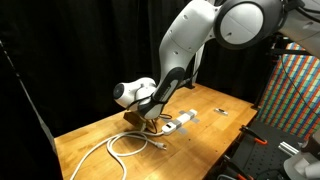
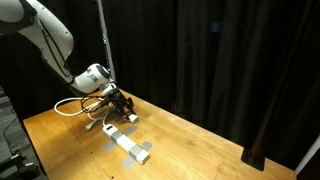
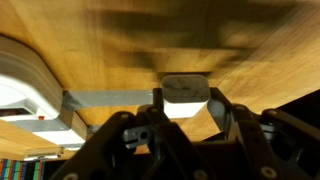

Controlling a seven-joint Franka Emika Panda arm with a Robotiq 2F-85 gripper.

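My gripper is shut on a small pale block, which shows between the fingertips in the wrist view. The block looks close above the wooden table, but I cannot tell if it touches it. In exterior view 2 the gripper is low at the back of the table, with a white piece by its fingertips. In exterior view 1 the gripper is small and dark, and what it holds is hard to make out there.
A white power strip lies close to the gripper, on grey tape. Its white cable loops over the table on the arm's other side. A small light item lies farther off. Dark curtains stand behind; much of the wood is clear.
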